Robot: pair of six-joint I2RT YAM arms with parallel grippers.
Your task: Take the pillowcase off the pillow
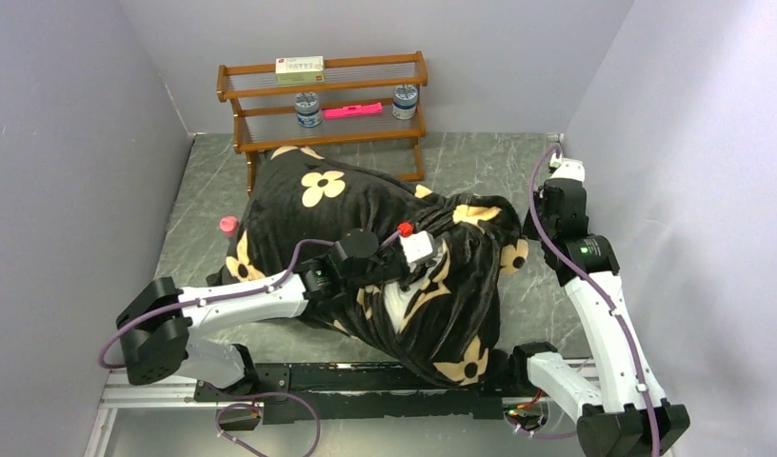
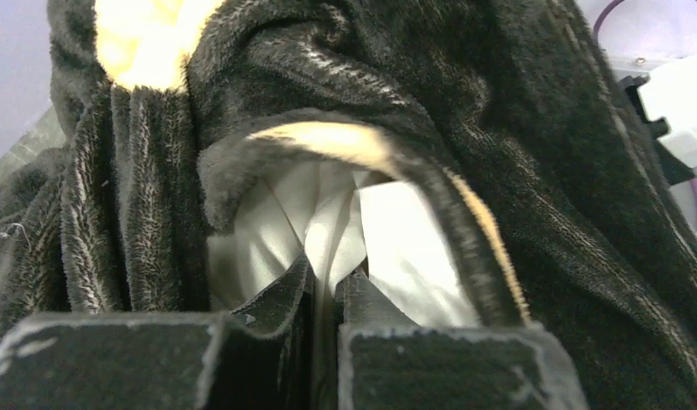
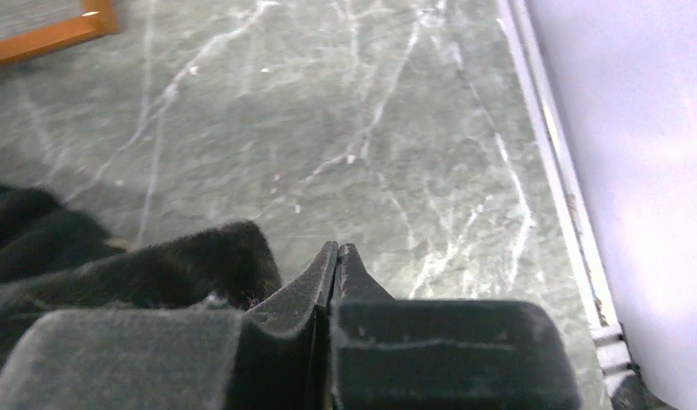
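Note:
The black plush pillowcase (image 1: 318, 219) with cream flowers lies bunched across the floor, its opening showing white pillow fabric (image 1: 397, 303). In the left wrist view my left gripper is shut on a pinch of that white fabric (image 2: 268, 222), inside the dark opening (image 2: 345, 145). My right gripper (image 1: 532, 224) is just right of the pillowcase's upper right part. In the right wrist view its fingertips (image 3: 348, 269) are together with nothing seen between them, beside a dark fold of cloth (image 3: 183, 265).
A wooden rack (image 1: 323, 138) with jars, a box and a pink item stands at the back. A pink object (image 1: 229, 225) sits at the left. Grey walls close in both sides; bare floor (image 3: 396, 154) shows behind the right gripper.

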